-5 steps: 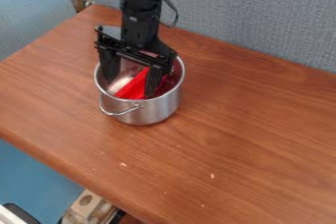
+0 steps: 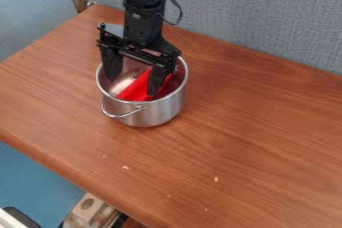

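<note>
My black gripper (image 2: 135,60) hangs over a steel pot (image 2: 142,114), its fingers open and reaching down inside the rim on either side of a red object (image 2: 135,90) lying in the pot. The pot has a wire handle at the front and stands on the wooden table (image 2: 241,152). The gripper partly hides the red object, so I cannot tell its full shape or whether the fingers touch it.
The table is clear to the right and at the left of the pot. A grey padded wall (image 2: 254,22) runs behind. A blue surface lies beyond the table's lower-left edge.
</note>
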